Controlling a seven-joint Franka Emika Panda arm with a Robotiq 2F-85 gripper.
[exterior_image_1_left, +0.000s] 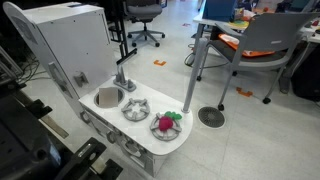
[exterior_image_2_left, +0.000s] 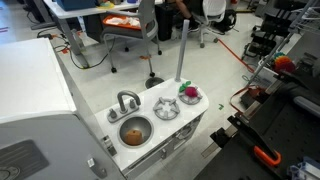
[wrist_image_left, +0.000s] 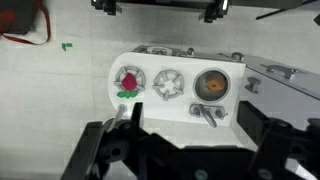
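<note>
In the wrist view my gripper is open above a white toy kitchen counter, its fingers wide apart and nothing between them. A brown-orange item lies in the round sink; exterior view 2 shows this orange-brown item too. On one burner sits a red item, with a green item beside it. The other burner is bare. In exterior view 1 a flat beige square patch covers the sink's middle, hiding what lies there.
A faucet rises at the sink's edge. A white box-like unit stands beside the counter, and a thin upright post at its edge. Grey chairs are farther back. Open floor surrounds the counter's far end.
</note>
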